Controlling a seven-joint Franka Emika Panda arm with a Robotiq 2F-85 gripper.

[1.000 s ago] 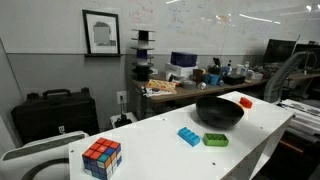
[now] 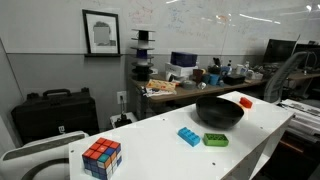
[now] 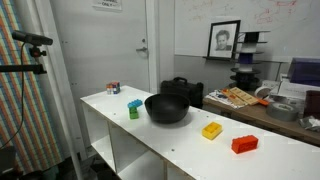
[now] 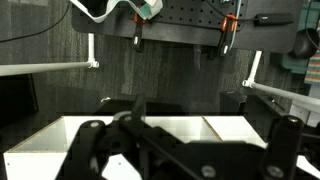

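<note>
In the wrist view my gripper stands open over a dark floor, with nothing held between its fingers. Neither exterior view clearly shows it. On the white table (image 2: 150, 150) lie a blue block (image 2: 189, 136) and a green block (image 2: 215, 140), close together. Just behind them sits a black bowl (image 2: 219, 112); its inside cannot be made out. A multicoloured cube (image 2: 102, 158) is at the table's near left end in exterior view 1. To the right of the bowl, exterior view 2 has a yellow block (image 3: 212, 130) and a red block (image 3: 245, 144).
A cluttered side table (image 3: 270, 119) runs behind the white table. Cables and tools lie on a dark surface (image 4: 180, 33) at the top of the wrist view. A black case (image 2: 54, 116) stands by the wall. White tabletop is bare between cube and blue block.
</note>
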